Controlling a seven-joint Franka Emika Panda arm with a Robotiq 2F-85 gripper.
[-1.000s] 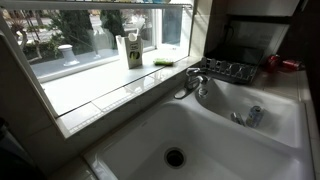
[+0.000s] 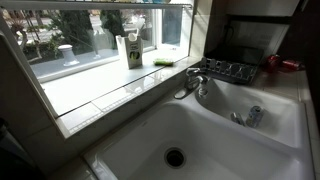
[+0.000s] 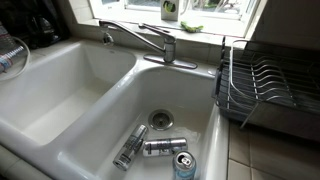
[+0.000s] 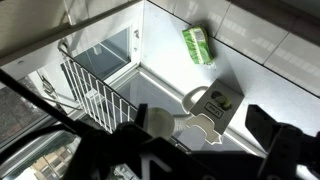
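Observation:
Only the wrist view shows my gripper, its dark fingers spread wide at the lower edge with nothing held between them. Beyond them on the white windowsill [image 4: 165, 50] lie a green packet [image 4: 198, 45] and a small box with a green picture [image 4: 216, 106]. Exterior view 1 has the same box [image 2: 131, 50] upright by the glass and the green packet [image 2: 164, 62] to its right. Down in one sink basin are a few cans: a silver can [image 3: 130, 147], another silver can [image 3: 165, 147] and a blue-silver can [image 3: 185, 166].
A faucet [image 3: 165, 45] rises behind the double sink [image 3: 75, 140]. Beside it stands a dish rack [image 3: 265, 85], with a red object [image 2: 287, 64] past it in exterior view 1. The other basin [image 2: 145, 140] looks empty.

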